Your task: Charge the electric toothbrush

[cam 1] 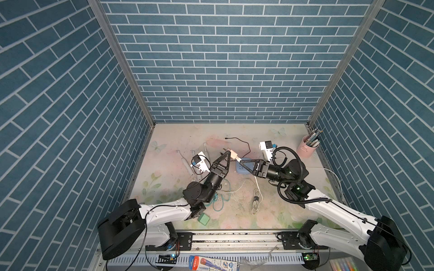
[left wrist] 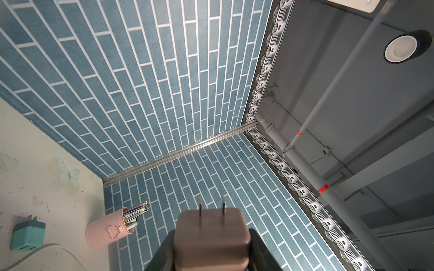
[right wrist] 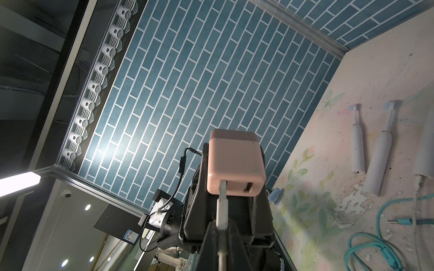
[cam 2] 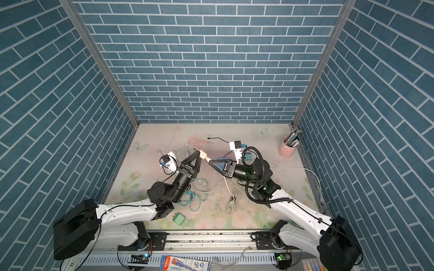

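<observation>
A pink two-port charger block (right wrist: pixel 236 164) is held up off the table, my left gripper (cam 1: pixel 229 154) shut on its sides. Its two prongs point toward the left wrist camera. My right gripper is shut on the white USB cable's plug (right wrist: pixel 222 210). The plug's metal end meets the block's left port; how deep it sits cannot be told. The cable's bundled length (cam 1: pixel 256 198) lies on the table below. Several white toothbrushes lie on the table; the rightmost (right wrist: pixel 425 153) has a white cable at its base. A blue power strip (cam 1: pixel 244 168) sits behind the right gripper.
A teal cable (right wrist: pixel 384 248) lies by the toothbrushes. There is a green block (cam 1: pixel 204 219) at the front, a teal charger (left wrist: pixel 28 234) further right, and a pink pen cup (cam 1: pixel 306 149) at the back right. A black cable (cam 1: pixel 244 142) lies at the back.
</observation>
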